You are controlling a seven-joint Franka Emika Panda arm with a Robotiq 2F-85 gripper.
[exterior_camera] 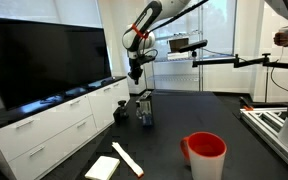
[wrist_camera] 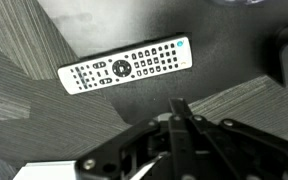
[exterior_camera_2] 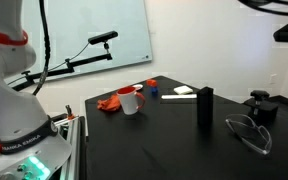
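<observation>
A white remote control (wrist_camera: 126, 66) with dark buttons shows in the wrist view. It lies across the edge of the dark tabletop, its left end over the grey wood-grain surface. My gripper appears at the bottom of that view, below and right of the remote and apart from it. Its fingertips are together, with nothing visible between them. Exterior view 1 has the gripper (exterior_camera: 135, 75) raised at the far end of the table.
A red mug (exterior_camera_2: 129, 100) stands beside an orange cloth (exterior_camera_2: 109, 103). A black upright box (exterior_camera_2: 205, 106), thin wire-like outline (exterior_camera_2: 249, 131) and black device (exterior_camera_2: 262, 106) occupy the far end. White cabinets (exterior_camera: 49, 133) run alongside. The tabletop's middle (exterior_camera_2: 159, 140) is clear.
</observation>
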